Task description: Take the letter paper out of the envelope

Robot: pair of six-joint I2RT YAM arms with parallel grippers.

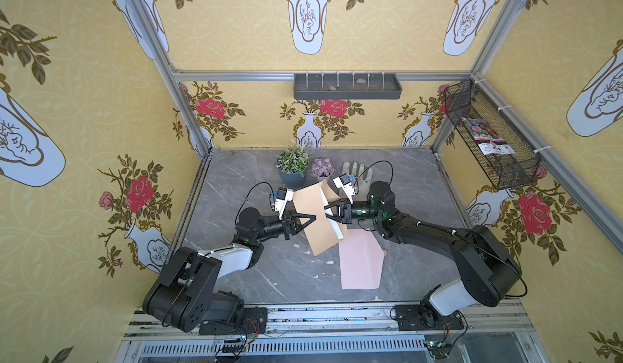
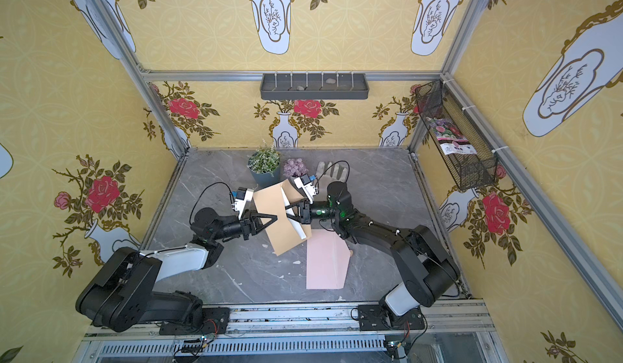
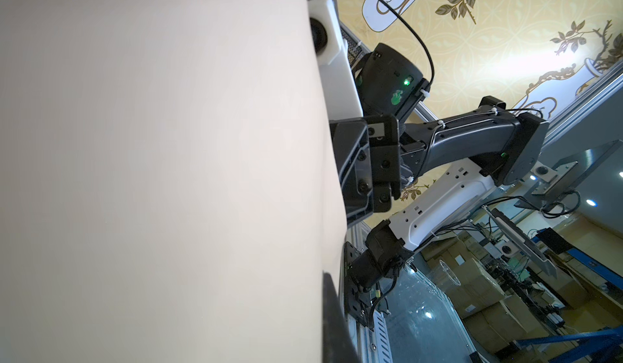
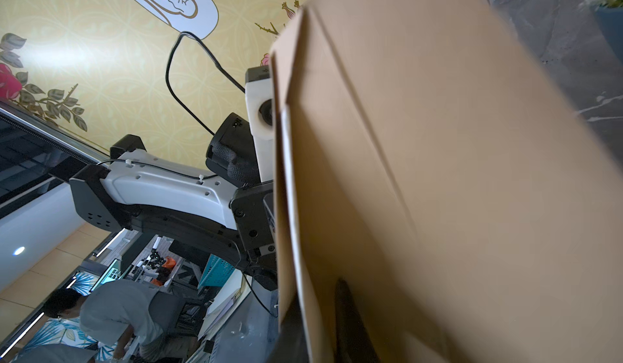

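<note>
A tan envelope (image 1: 318, 240) is held upright off the table between both arms, its mouth gaping toward the right arm. A white strip of letter paper (image 1: 336, 230) shows in the mouth; its edge (image 4: 290, 187) runs along the opening in the right wrist view. My left gripper (image 1: 311, 220) is shut on the envelope's left side. At the mouth, my right gripper stands part open, one finger (image 4: 350, 330) inside the envelope and the paper's edge between its two fingers. The envelope's pale face (image 3: 162, 168) fills much of the left wrist view and hides one left finger, while the other's tip shows at its edge.
A pink envelope-shaped sheet (image 1: 360, 262) lies on the table in front of the right arm. Behind stand a potted plant (image 1: 292, 165), a small purple plant (image 1: 322, 168) and a grey glove (image 1: 357, 173). The table is clear at the far left and far right.
</note>
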